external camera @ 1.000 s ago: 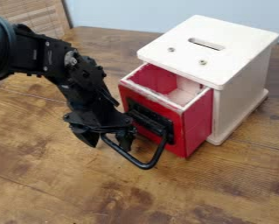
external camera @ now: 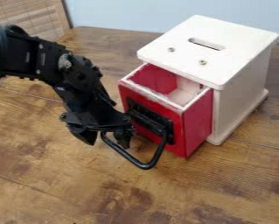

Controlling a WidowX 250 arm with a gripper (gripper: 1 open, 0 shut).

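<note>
A pale wooden box (external camera: 240, 96) with a slot and two screws on its lid stands on the right, its red-fronted drawer (external camera: 195, 127) pulled partly out and showing an empty-looking inside. A black loop handle (external camera: 148, 164) hangs from the drawer front. The black gripper (external camera: 104, 131) is at the left end of this handle, its tips over or at the bar. Whether its fingers are closed on the bar is hard to tell, as they are dark against dark.
The wooden table (external camera: 72, 184) is clear in front and to the left of the box. A woven mat or board lies at the back left, near a pale wall.
The arm and gripper have shifted very slightly; the box, drawer and handle look the same.
</note>
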